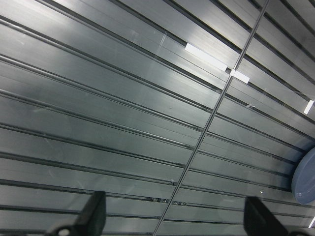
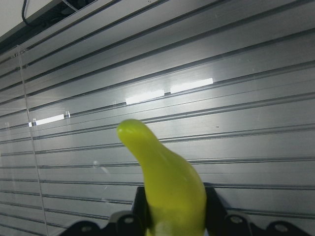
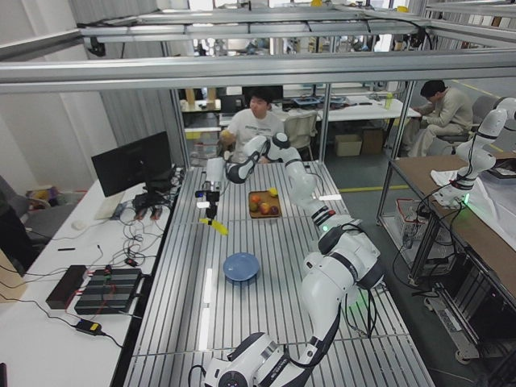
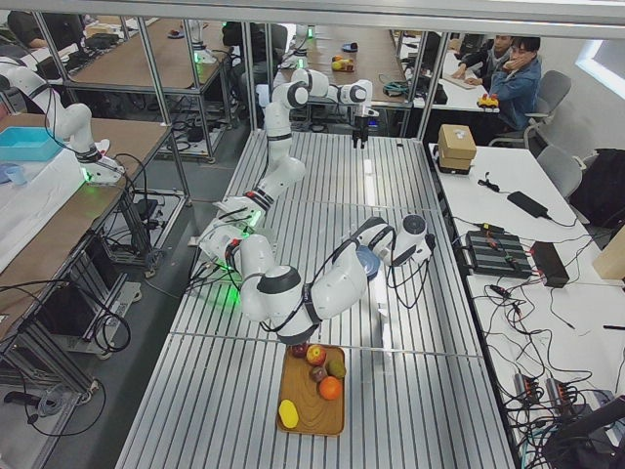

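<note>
A yellow banana [image 2: 162,182] is in my right gripper, which is shut on it; in the camera left view it hangs [image 3: 218,226] over the table, beyond and left of the blue plate [image 3: 240,266]. My left gripper stands open above bare table, with nothing between its fingers and part of the plate [image 1: 305,179] at the right of its view. A wooden tray [image 4: 312,425] holds several fruits, including red, orange and yellow ones.
The slatted metal table [image 3: 181,306] is mostly clear around plate and tray. A side desk [image 3: 48,347] with monitor, black boxes and cables runs along the left in the camera left view. A person sits beyond the far end.
</note>
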